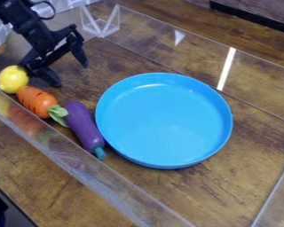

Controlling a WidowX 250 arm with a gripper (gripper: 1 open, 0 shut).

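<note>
My black gripper [50, 69] is at the upper left, low over the wooden surface and open, right behind a yellow round toy [11, 78]. Whether its near fingertip touches that toy is hard to tell. An orange carrot toy [38, 101] with a green top lies just below, and a purple eggplant toy [82, 124] lies slanting to its right. A large blue plate [163, 120] sits empty right of the toys.
Clear plastic walls [85, 191] border the wooden work area [169, 53] along the near left, back and right. The wood behind the plate and to its right is bare.
</note>
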